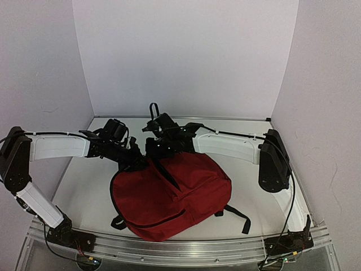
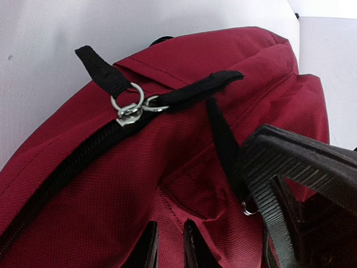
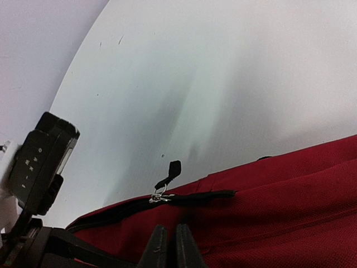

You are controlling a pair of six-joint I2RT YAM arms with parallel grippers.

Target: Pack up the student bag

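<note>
A red bag [image 1: 180, 195] with black trim lies across the front middle of the table. In the left wrist view, a zipper slider [image 2: 129, 114] with metal rings joins two black pull straps. Another black strap [image 2: 223, 137] runs down beside the right gripper's black body. My left gripper is over the bag's upper left edge, its fingers apart with red cloth seen behind the gap. My right gripper is close beside it, its fingers narrowly separated. Just beyond them in that view lies the slider [image 3: 158, 197]. Whether cloth is between the right fingers is hidden.
Bag straps [image 1: 239, 217] trail onto the white table [image 1: 251, 169] at the right, and another strap [image 1: 118, 222] at the left. Both arms meet closely over the bag. Free table shows at either side and behind.
</note>
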